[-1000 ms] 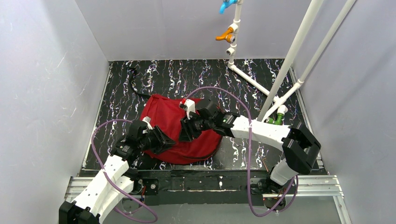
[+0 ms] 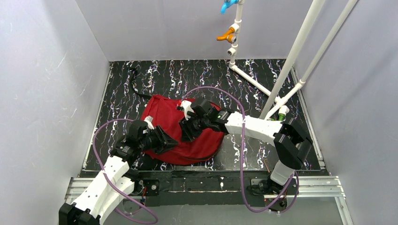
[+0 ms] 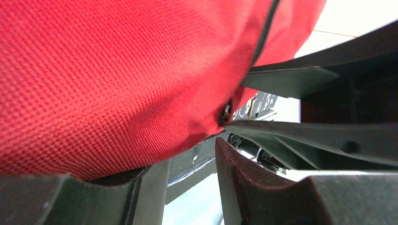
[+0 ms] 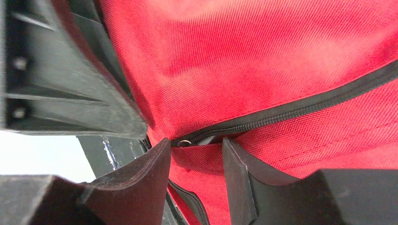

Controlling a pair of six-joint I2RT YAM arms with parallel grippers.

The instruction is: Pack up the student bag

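Note:
The red student bag (image 2: 171, 117) lies on the dark marbled table, covered in part by both arms. My left gripper (image 2: 172, 144) is at the bag's front left; in the left wrist view its fingers (image 3: 149, 194) stand apart below a red fold, with floor showing between them. Close beside it, my right gripper (image 2: 187, 138) is over the bag. Its fingers (image 4: 248, 187) are parted in the right wrist view, with red cloth and the end of a black zipper (image 4: 281, 112) seen between and beyond the tips. Whether cloth is pinched there is hard to tell.
A black strap (image 2: 133, 84) trails from the bag to the back left. White pipes (image 2: 300, 51) with an orange valve (image 2: 227, 35) stand at the back right. The table's back middle is clear. The two grippers leave little room between them.
The left arm and the bag look nearly still.

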